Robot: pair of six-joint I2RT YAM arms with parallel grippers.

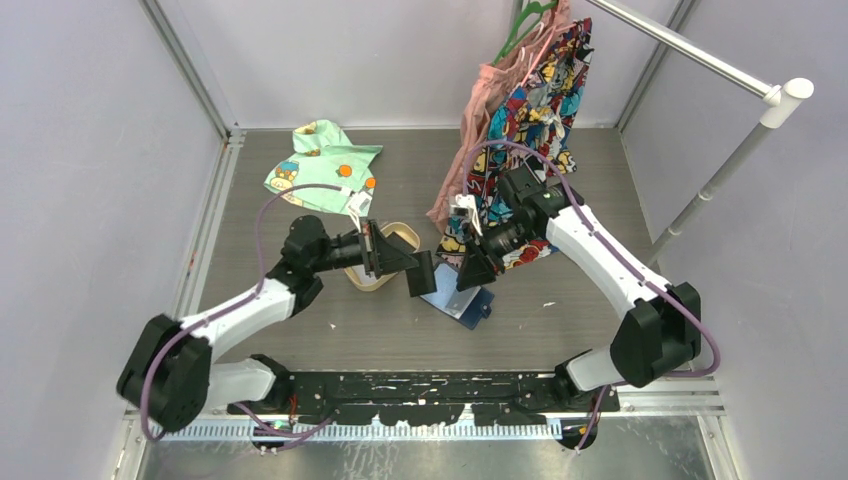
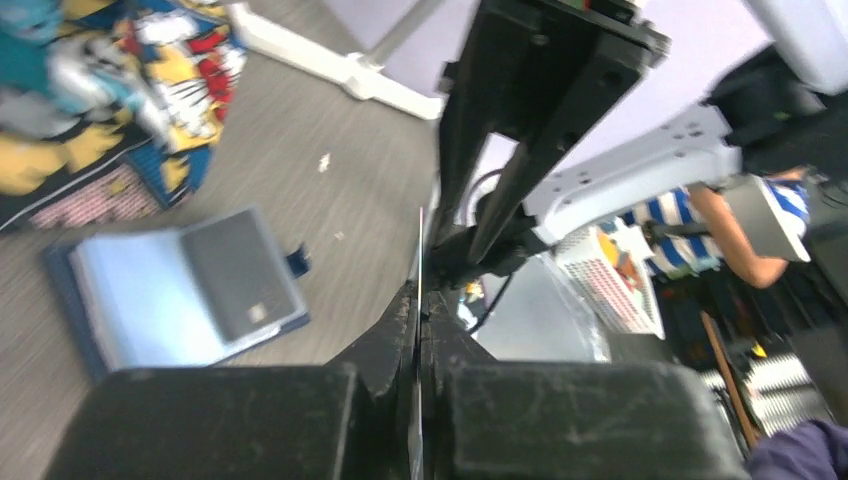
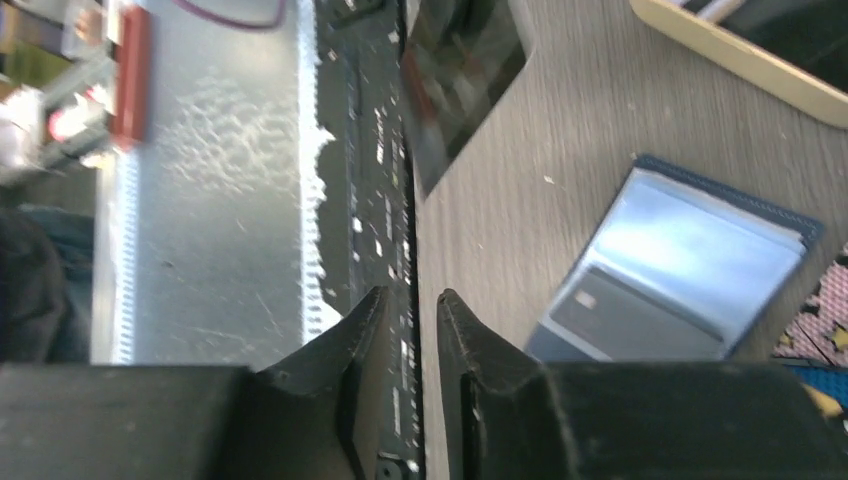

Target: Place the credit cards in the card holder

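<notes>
A dark card is clamped in my left gripper above the table. In the left wrist view the card shows edge-on as a thin line between the fingers; in the right wrist view its dark face is blurred. To the right, my right gripper is apart from the card. A gap with nothing in it separates its fingertips. The blue card holder lies open on the table beneath the grippers, with a light-blue panel and a grey pocket side.
Behind the left gripper stands a beige basket with dark and light contents. A green patterned cloth lies at the back left. Patterned fabric hangs from a rack, reaching the table behind the holder. The front of the table is clear.
</notes>
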